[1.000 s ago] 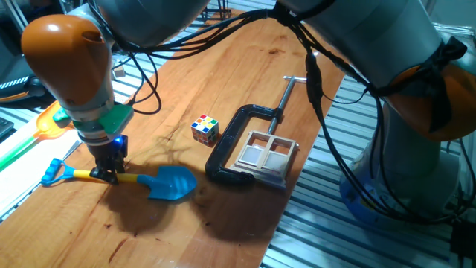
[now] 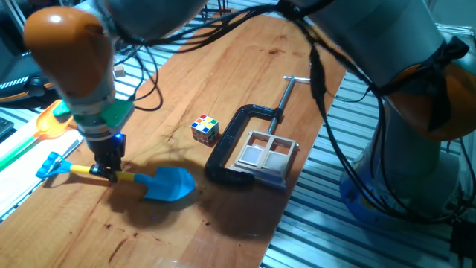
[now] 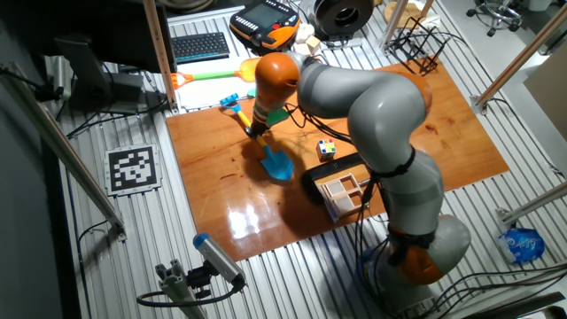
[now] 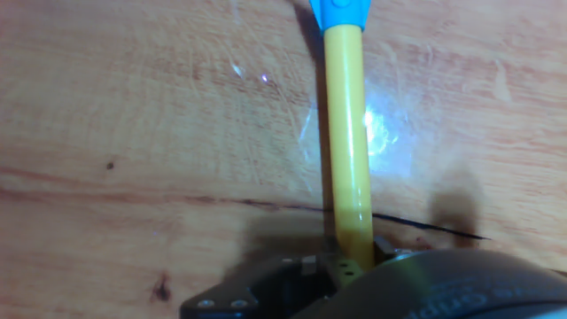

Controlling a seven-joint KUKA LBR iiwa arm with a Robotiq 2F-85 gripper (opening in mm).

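Observation:
A toy shovel with a blue blade (image 2: pixel 169 184), a yellow shaft (image 4: pixel 347 133) and a blue handle end lies across my gripper (image 2: pixel 108 174) near the left side of the wooden table. The gripper points down and is shut on the yellow shaft, between blade and handle end. In the wrist view the shaft runs up from the gripper at the bottom edge to a blue part at the top; much of the fingers is hidden there. Exterior view 2 shows the blade (image 3: pixel 277 165) toward the table's middle, with shadow around it.
A Rubik's cube (image 2: pixel 205 129) stands right of the shovel. Beyond it, a black C-clamp (image 2: pixel 218 160) lies around a small wooden frame (image 2: pixel 269 158) near the table's edge. An orange and green shovel (image 3: pixel 218 75) lies off the table. The front of the table is clear.
The shovel has turned and tilted slightly in my gripper's hold: its handle end sits a little higher and farther left. The gripper has barely shifted. Cube, clamp and frame stay put.

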